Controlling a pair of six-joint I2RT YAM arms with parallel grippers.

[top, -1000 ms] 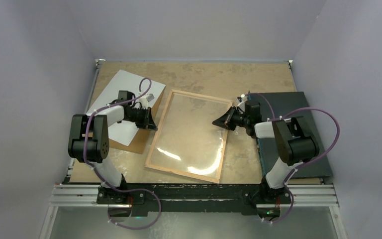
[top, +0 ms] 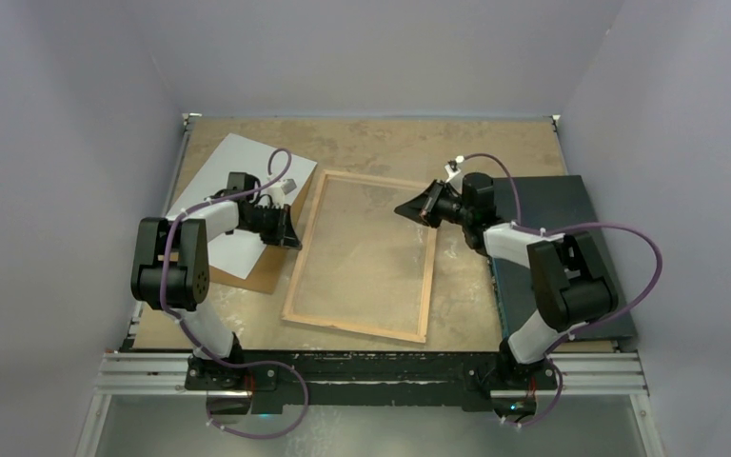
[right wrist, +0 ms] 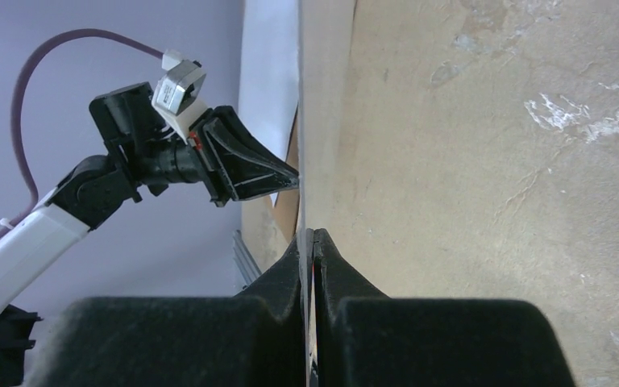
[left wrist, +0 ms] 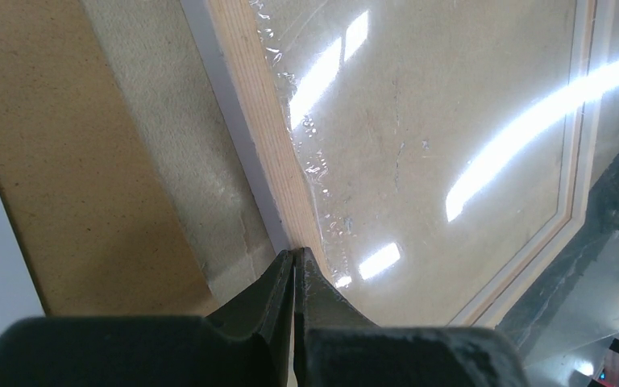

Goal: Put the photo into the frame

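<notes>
A light wooden frame (top: 349, 327) lies in mid-table, and a clear sheet (top: 362, 252) spans it. In the left wrist view this sheet carries a broad curved glare. My left gripper is shut, its tips against the left rail (left wrist: 262, 113) and nothing showing between them. Over the frame's right side, my right gripper is shut on the clear sheet, which runs as a thin, nearly edge-on strip (right wrist: 302, 161) up from its fingers. No picture shows, so which sheet is the photo I cannot tell.
At left, a white sheet (top: 235, 157) lies on a brown board (top: 265, 271), partly under my left arm. A large dark panel (top: 552, 200) lies at right beneath my right arm. Bare table (top: 371, 143) shows behind the frame.
My right gripper has moved a little left and away from the front edge. The frame has turned slightly, and the glare on its clear sheet has gone. The left arm has barely moved.
</notes>
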